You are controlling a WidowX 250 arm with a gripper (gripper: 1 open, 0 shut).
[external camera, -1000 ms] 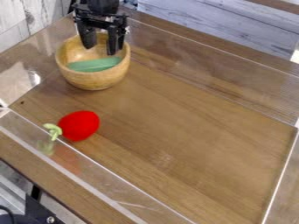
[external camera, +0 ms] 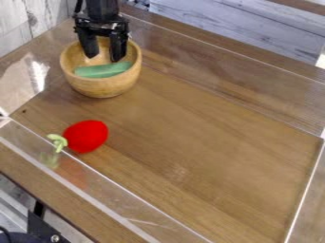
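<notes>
A wooden bowl sits at the upper left of the table, with a green oblong object inside it. My black gripper reaches down from the top into the bowl, just above the green object. Its two fingers appear apart; whether anything lies between them is hard to tell. A red object with a pale green stem lies on the table at the lower left.
The wooden table is clear across the middle and right. A grey-white planked surface borders it at the left and back. Clear strips run along its lower-left and right edges.
The gripper has shifted slightly within the bowl, and its fingers look a little different in position. The bowl and red object have stayed in place.
</notes>
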